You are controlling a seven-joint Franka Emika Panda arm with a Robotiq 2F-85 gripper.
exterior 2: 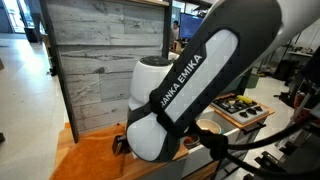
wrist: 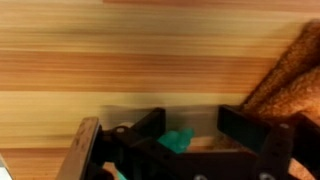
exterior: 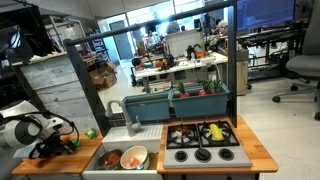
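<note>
My gripper is low over the wooden counter (wrist: 100, 75), its two dark fingers apart with a gap between them. A green object (wrist: 178, 140) shows partly between and behind the fingers, nearer the left one; the rest is hidden, and I cannot tell whether a finger touches it. Beside the right finger lies an orange-brown towel (wrist: 290, 75). From the second exterior view, the gripper (exterior 2: 121, 142) is down at the edge of the orange towel (exterior 2: 88, 160). The first exterior view has the gripper (exterior: 70, 147) at the counter's left end.
A grey plank wall (exterior 2: 110, 75) stands close behind the arm. Right of the gripper are a sink (exterior: 135, 135), a bowl (exterior: 134, 157) and a stove (exterior: 205, 155). A small green item (exterior: 92, 133) sits by the wall.
</note>
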